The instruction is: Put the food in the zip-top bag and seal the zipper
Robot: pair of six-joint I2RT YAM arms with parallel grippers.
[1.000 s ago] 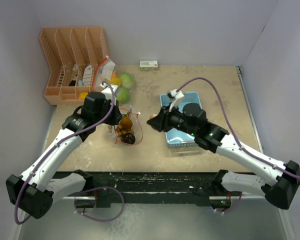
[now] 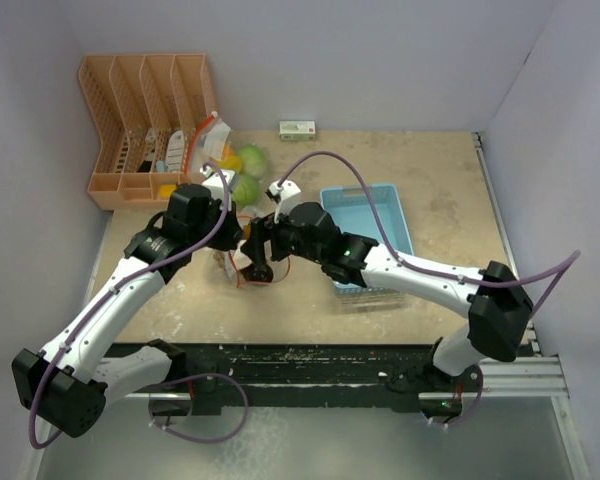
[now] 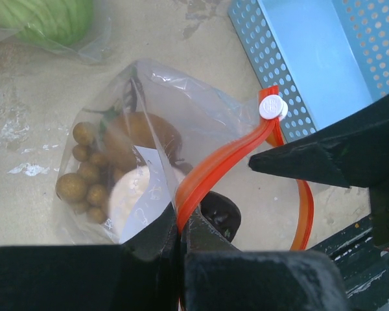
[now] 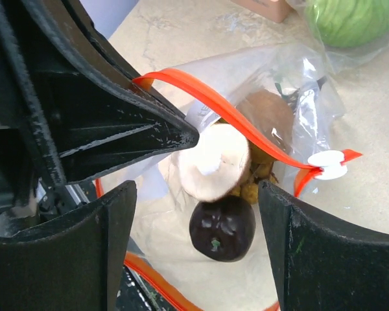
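Observation:
The clear zip top bag (image 3: 201,116) with an orange zipper (image 3: 211,172) stands with its mouth spread apart. My left gripper is shut on the zipper edge. Over the mouth, my right gripper is open, its fingers (image 4: 318,253) wide apart. Below them in the bag lie a pale round food item (image 4: 214,162) and a dark round vegetable (image 4: 222,228); neither is gripped. Small brown potatoes (image 3: 71,186) and a larger brown item (image 3: 146,139) fill the far side. A white slider (image 4: 328,164) sits at one end of the zipper.
Right of the bag is an empty-looking blue basket (image 2: 365,215). Bagged green vegetables (image 2: 246,190) lie behind, near an orange divided rack (image 2: 145,75). A small box (image 2: 297,130) stands at the back. Bare table lies in front of the bag.
My right gripper moved left from near the basket to the bag, carrying the pale item, and has opened. The pale item now lies in the bag. My left arm stayed put.

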